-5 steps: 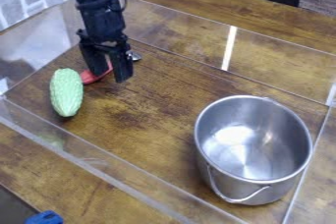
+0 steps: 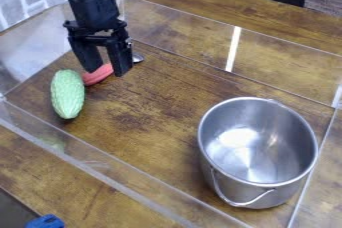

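My black gripper [image 2: 102,60] hangs open at the left, over a red-handled utensil [image 2: 96,74] that lies on the wooden floor of a clear-walled tray; its metal end shows just right of the fingers. A pale green corn-like vegetable [image 2: 67,94] lies just in front and left of the gripper. A steel pot [image 2: 257,142] with a wire handle stands at the right.
The clear walls of the tray [image 2: 120,184] run round the work area. The middle and back of the wooden floor [image 2: 187,72] are bare. A blue object [image 2: 44,222] sits outside at the bottom left corner.
Over the last second my gripper has moved slightly left. The vegetable and pot have not moved.
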